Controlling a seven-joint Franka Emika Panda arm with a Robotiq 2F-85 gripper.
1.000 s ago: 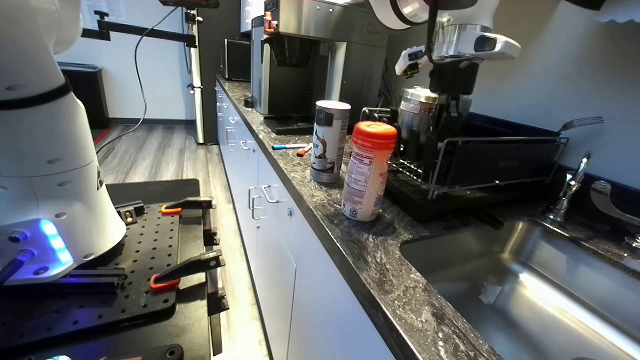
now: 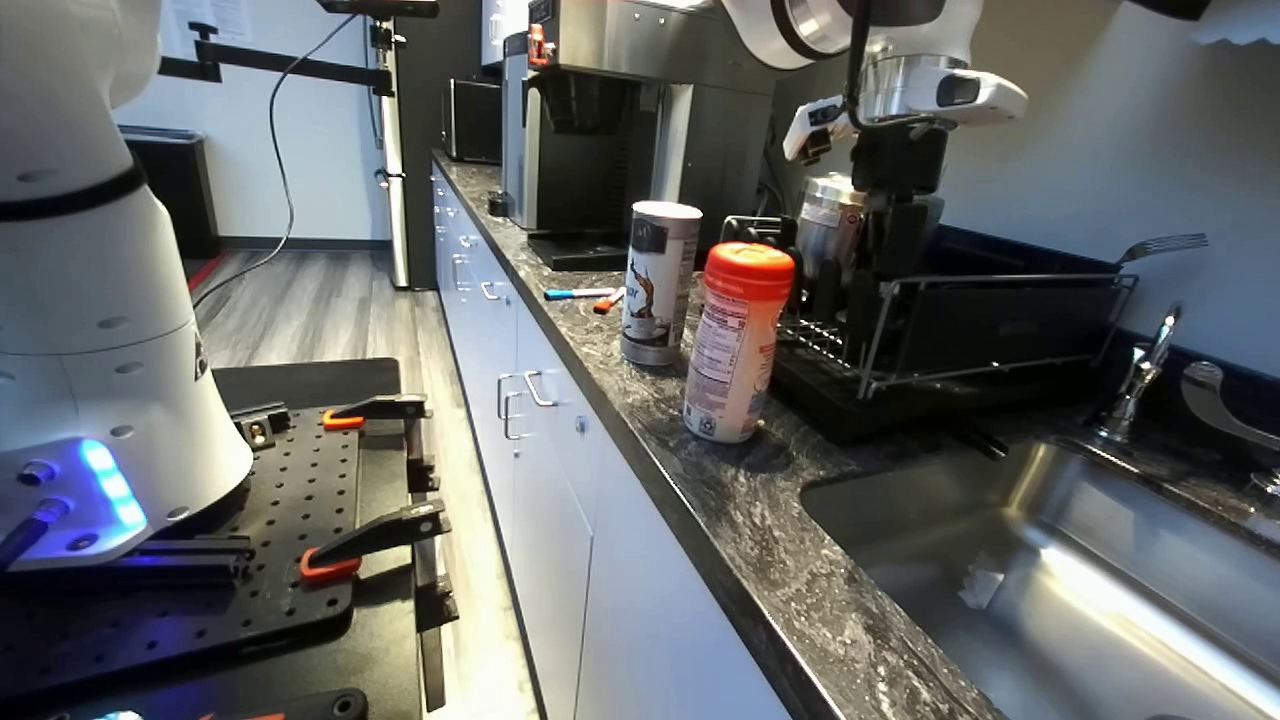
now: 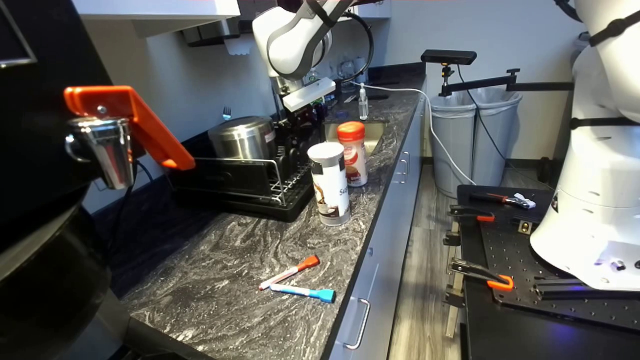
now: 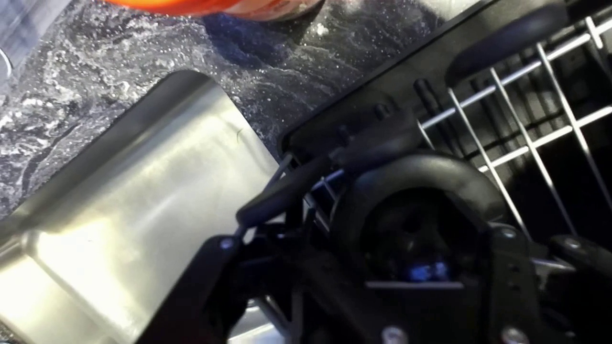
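Observation:
My gripper [image 2: 897, 228] points down into the near side of the black dish rack [image 2: 1008, 330], beside a steel canister [image 2: 830, 228]. In exterior view 2 it is mostly hidden among dark items behind the rack's front. Dark gripper parts fill the bottom of the wrist view, close around a round black rim [image 4: 421, 166] that looks like a cup's. Black on black, the fingers blend with that cup and the rack; I cannot tell how wide they stand or whether they touch the rim.
A red-lidded bottle [image 2: 738, 342] and a tall white canister [image 2: 660, 282] stand on the counter in front of the rack. The steel sink [image 2: 1080, 564] lies beside it. An orange marker [image 3: 291, 273] and a blue marker [image 3: 303, 292] rest on otherwise open counter.
In exterior view 1 the arm and gripper have shifted slightly left, toward the steel canister. Bottle, canisters and rack stand where they were.

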